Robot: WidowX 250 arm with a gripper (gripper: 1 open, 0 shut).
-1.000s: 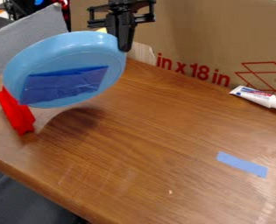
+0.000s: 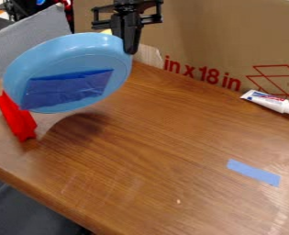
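My gripper point(image 2: 129, 44) is at the top centre, shut on the rim of a light blue oval plate or lid point(image 2: 104, 50), which hangs tilted above the left side of the table. A darker blue rectangular patch point(image 2: 67, 87) shows on its face, and its shadow falls on the wood below.
A red object point(image 2: 18, 117) stands at the left, partly behind the blue piece. A toothpaste tube point(image 2: 269, 101) lies at the back right before a cardboard wall point(image 2: 220, 46). Blue tape point(image 2: 253, 172) is stuck at the right. The middle of the table point(image 2: 159, 165) is clear.
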